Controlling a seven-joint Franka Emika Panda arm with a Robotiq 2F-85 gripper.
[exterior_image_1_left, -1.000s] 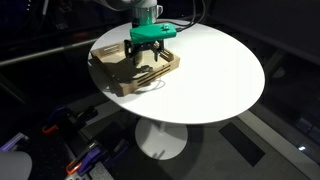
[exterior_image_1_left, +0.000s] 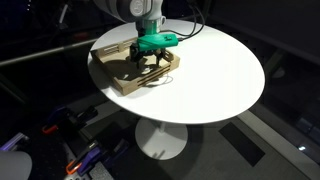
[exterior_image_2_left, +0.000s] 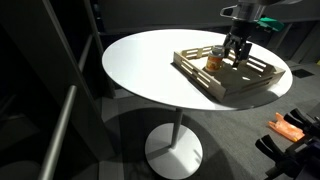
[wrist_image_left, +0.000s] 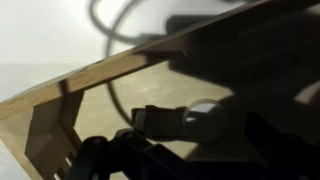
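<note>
A small orange-brown jar with a pale lid (exterior_image_2_left: 214, 61) stands upright inside the wooden tray (exterior_image_2_left: 225, 92). Looking down in the wrist view, I see a pale round top (wrist_image_left: 205, 121), probably that lid, in the space between my dark fingers. My gripper (exterior_image_1_left: 152, 64) is open and points down over the tray, holding nothing. In exterior view 2 the gripper (exterior_image_2_left: 237, 56) appears to the right of the jar. Whether the fingertips touch anything cannot be made out. The jar is not clearly visible in exterior view 1.
The tray's slatted walls (exterior_image_1_left: 150, 78) surround the gripper's working area. A round white table (exterior_image_1_left: 215, 75) carries the tray near its edge, with wide bare room beside it. Cable shadows cross the tabletop in the wrist view.
The gripper and its green mount have come lower and shifted slightly right in exterior view 1. The tray appears unmoved.
</note>
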